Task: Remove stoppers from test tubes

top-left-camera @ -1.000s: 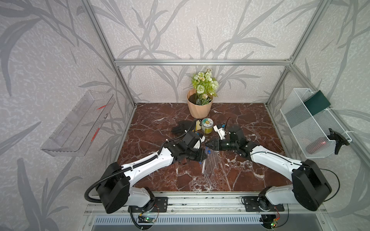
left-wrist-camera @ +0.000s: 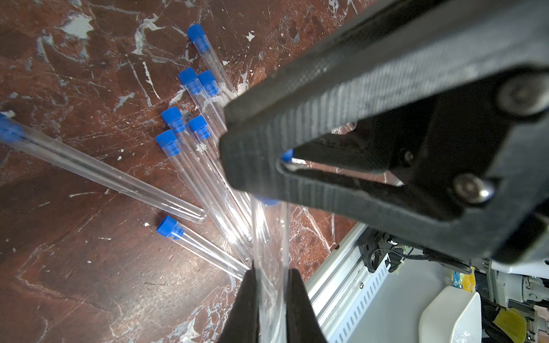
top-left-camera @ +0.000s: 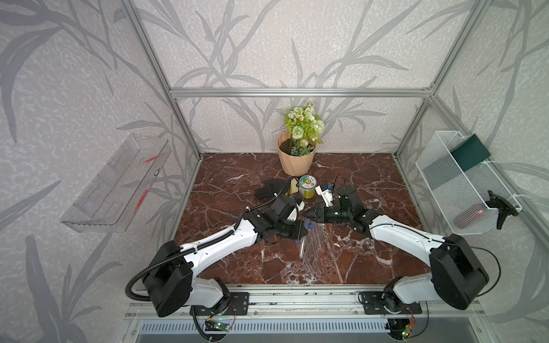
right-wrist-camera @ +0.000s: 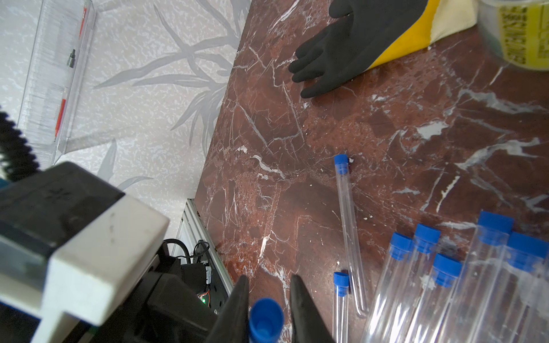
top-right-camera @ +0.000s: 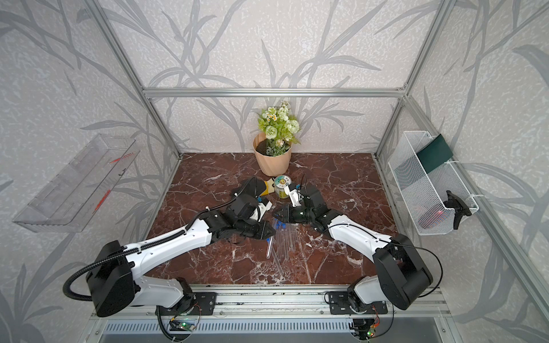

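Observation:
In the left wrist view a clear test tube [left-wrist-camera: 271, 237] stands between the fingers of my left gripper, which is shut on it. At the tube's far end a bit of blue stopper shows, mostly covered by a black finger [left-wrist-camera: 343, 114] of my other gripper. The right wrist view has this blue stopper [right-wrist-camera: 266, 319] between the fingertips of my right gripper, with a narrow gap on its right side; that gripper is partly open. Several tubes with blue stoppers [left-wrist-camera: 167, 139] lie on the marble table, one [right-wrist-camera: 350, 228] apart from the group.
Behind the grippers are a black and yellow glove [right-wrist-camera: 366, 40], a can [top-left-camera: 307, 185] and a flower pot [top-left-camera: 296, 160]. A white mesh basket [top-left-camera: 451, 211] hangs at the right, a clear bin [top-left-camera: 100, 225] at the left. The table's outer sides are bare.
The right arm has shifted slightly to the left over the last second. My left arm and the loose tubes look the same.

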